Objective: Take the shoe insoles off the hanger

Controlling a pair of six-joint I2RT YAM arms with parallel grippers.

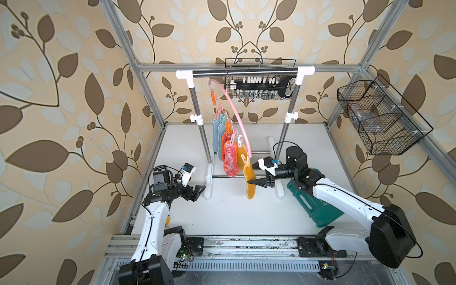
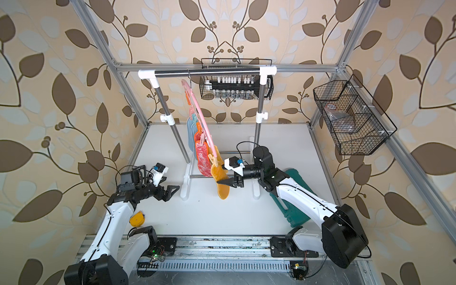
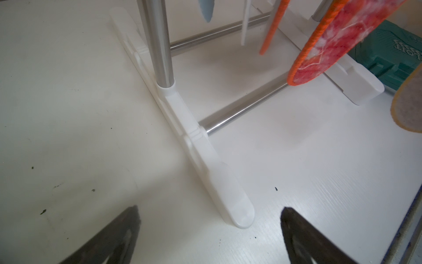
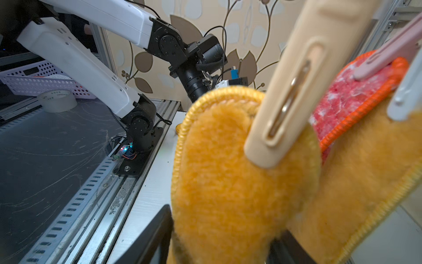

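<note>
Several insoles hang by clips from a pink hanger (image 1: 236, 111) on the rack: blue ones (image 1: 217, 135), a red patterned one (image 1: 230, 159) and yellow ones. The front yellow insole (image 2: 222, 187) dangles under a beige clip (image 4: 285, 110). My right gripper (image 1: 256, 182) stands open at it; in the right wrist view its blurred fingers lie around the yellow fabric (image 4: 237, 184), partly hidden by it. My left gripper (image 1: 197, 190) stands open at the left, low above the table, with nothing between its fingers.
The rack's white feet (image 3: 224, 189) stand on the table. A green case (image 1: 318, 209) lies at the right. Wire baskets (image 1: 380, 118) hang at the right and back. The table's left front is mostly clear.
</note>
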